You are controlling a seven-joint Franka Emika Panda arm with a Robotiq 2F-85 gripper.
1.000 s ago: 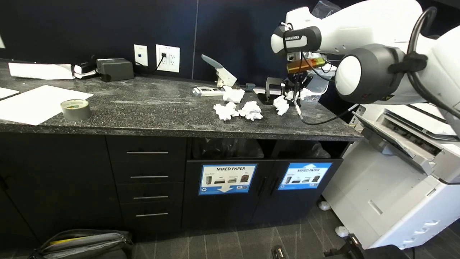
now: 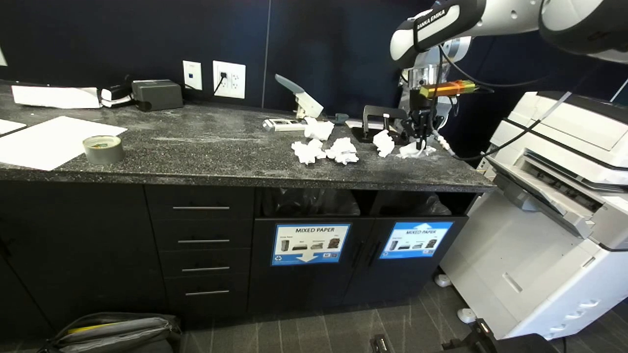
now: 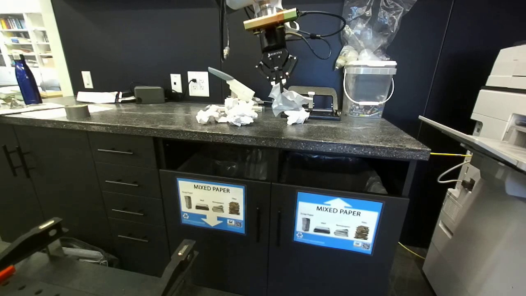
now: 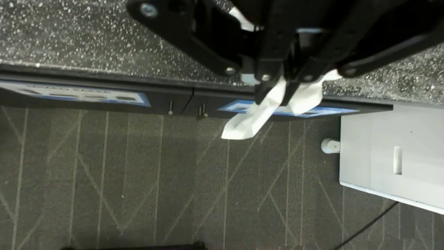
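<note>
My gripper [image 3: 280, 89] is shut on a piece of crumpled white paper [image 3: 287, 102], held above the counter near the black hole punch. In the wrist view the same paper [image 4: 260, 110] sticks out between and past the fingertips, with the floor beyond it. Several other white paper balls lie on the counter: one ball [image 2: 383, 143] is just left of the gripper in exterior view 1, and others, such as this ball [image 2: 342, 151], sit farther left in a loose group.
A hole punch [image 3: 315, 98], a stapler [image 3: 236, 88] and a clear bucket [image 3: 368, 89] stand toward the back of the counter [image 3: 365, 133]. Below its edge are two open bin slots over "MIXED PAPER" signs [image 2: 310, 244]. A printer [image 2: 547, 223] stands at the right.
In exterior view 1 my gripper has shifted right and slightly lower with the paper, and the arm's big elbow has swung up and away. The loose paper balls have not moved.
</note>
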